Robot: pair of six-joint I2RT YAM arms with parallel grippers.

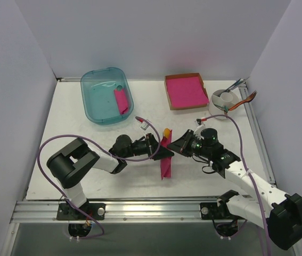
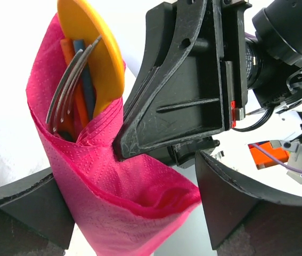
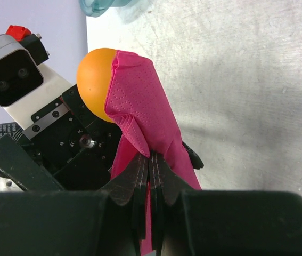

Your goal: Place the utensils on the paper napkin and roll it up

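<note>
A pink paper napkin [image 1: 165, 168] is wrapped around utensils at the middle of the table. From its upper end stick out a yellow spoon [image 2: 100, 48], a metal fork [image 2: 68, 85] and orange and dark blue handles, as the left wrist view shows. My right gripper is shut on the napkin, pinching its edge. The left gripper has its fingers spread wide, with the napkin's lower part lying between the fingers. Whether those fingers touch it I cannot tell. Most of the utensils' length is hidden inside the wrap.
At the back left a teal bin [image 1: 101, 114] holds another pink bundle [image 1: 121, 101]. A box of pink napkins [image 1: 186, 92] stands at the back. To its right is a white utensil holder [image 1: 213, 109] with several utensils. The front left of the table is clear.
</note>
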